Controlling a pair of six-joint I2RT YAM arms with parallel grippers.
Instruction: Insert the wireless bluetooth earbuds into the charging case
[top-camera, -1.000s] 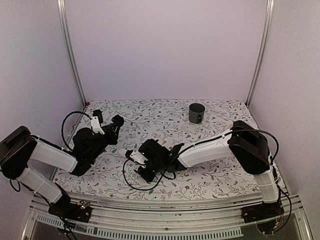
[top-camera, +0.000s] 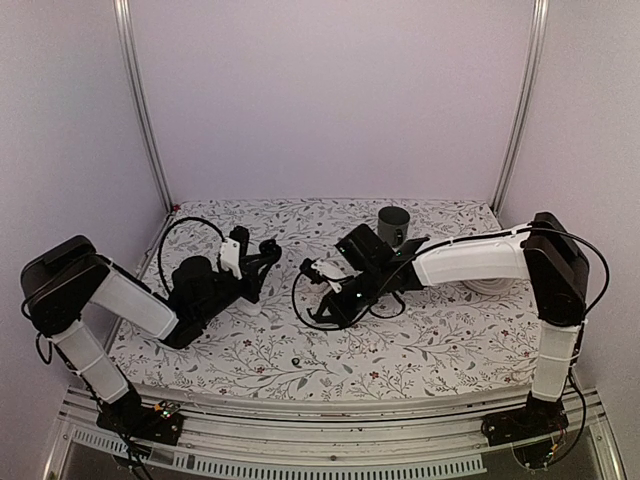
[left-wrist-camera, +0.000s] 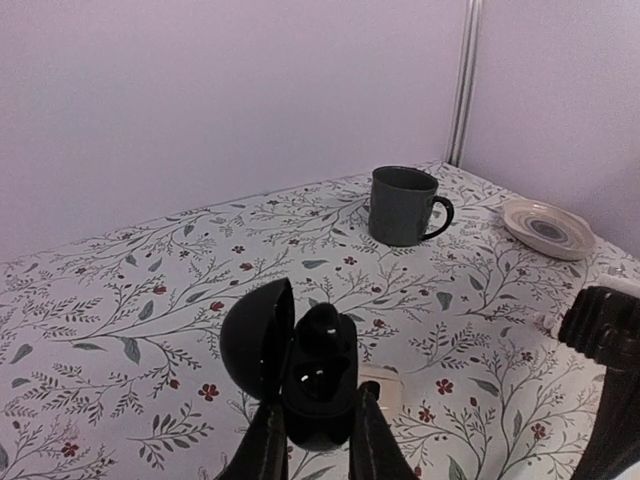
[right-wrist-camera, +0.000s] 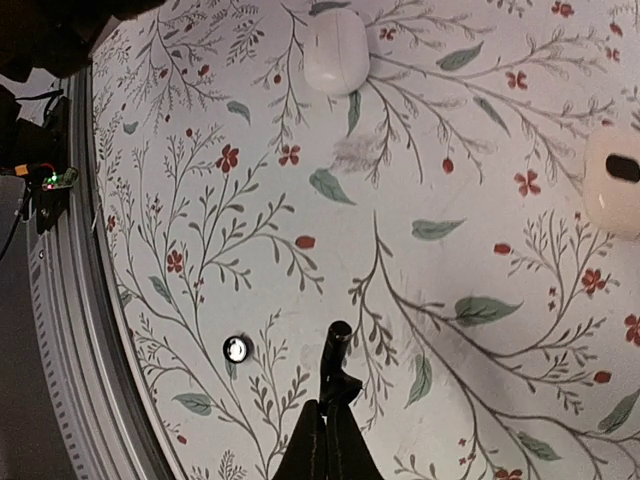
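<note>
My left gripper (top-camera: 262, 262) is shut on the black charging case (left-wrist-camera: 255, 340), held upright with its lid open; a dark piece shows inside. In the right wrist view my right gripper is shut on a small black earbud (right-wrist-camera: 338, 365), above the table. A small round dark object (right-wrist-camera: 236, 348) with a shiny middle lies on the table below it; I cannot tell whether it is an earbud.
A white rounded case (right-wrist-camera: 336, 55) and a pale case with a black mark (right-wrist-camera: 612, 200) lie on the table. A grey mug (left-wrist-camera: 403, 205) and a saucer (left-wrist-camera: 545, 232) stand at the back right.
My right gripper has moved up and to the right with the earbud. My left gripper has moved right with the case.
</note>
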